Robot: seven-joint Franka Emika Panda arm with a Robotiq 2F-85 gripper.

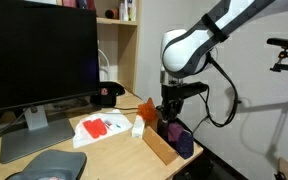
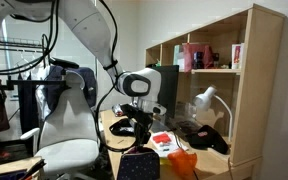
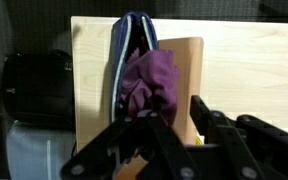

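Observation:
A dark blue bag stands with its mouth open, and a crumpled purple cloth shows inside it in the wrist view. My gripper hangs over the bag's near end, its dark fingers apart; no object shows clearly between them. In exterior view 1 the gripper points down at the mouth of the bag, and its tips partly cover the opening. The bag's front is visible at the bottom of exterior view 2. How deep the fingertips reach is hard to tell.
A brown box panel stands against the bag. Close behind are an orange object and a white one. A monitor and a grey container occupy the left side; a white sheet with a red object on it lies in the desk's middle.

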